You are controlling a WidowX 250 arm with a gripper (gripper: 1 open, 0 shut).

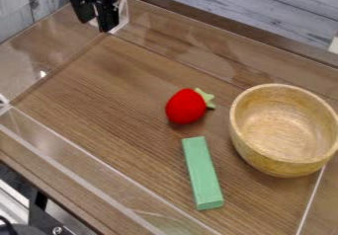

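Note:
My black gripper (98,18) is at the top left of the camera view, over the back left corner of the wooden table, its fingers pointing down and apart. A red strawberry-like object (188,107) with a green top lies near the middle. To its right is an empty tan bowl (282,130). A green rectangular block (203,173) lies below the strawberry.
The wooden table (93,111) has wide clear room on the left and at the back. A pale wooden board surface (251,7) runs behind its rear edge, and black cables (11,219) show at the lower left.

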